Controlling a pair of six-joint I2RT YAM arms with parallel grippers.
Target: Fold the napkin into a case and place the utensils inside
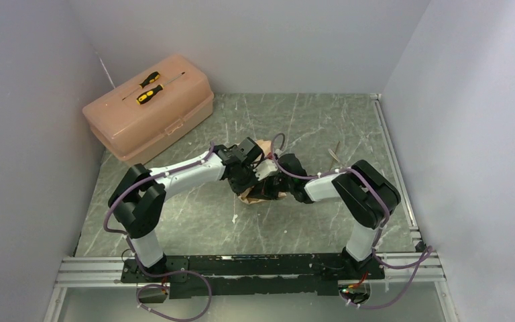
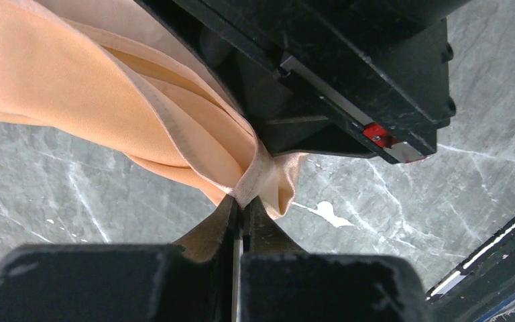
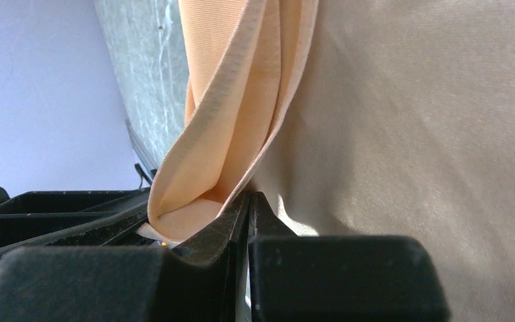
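Note:
The peach napkin (image 1: 264, 144) lies mid-table, largely hidden under both arms. In the left wrist view, my left gripper is shut on a gathered, folded edge of the napkin (image 2: 94, 107), whose layers fan toward the upper left. The black body of the other gripper sits beside it. In the right wrist view, my right gripper has its fingertips tucked against the napkin's layered fold (image 3: 221, 114), the fingers close together; whether they grip cloth is hidden. Thin utensils (image 1: 334, 154) lie to the right on the table.
A pink toolbox (image 1: 127, 117) with two screwdrivers on its lid stands at the back left. Walls border the back and sides. The marble table (image 1: 295, 228) is clear at the front and back right.

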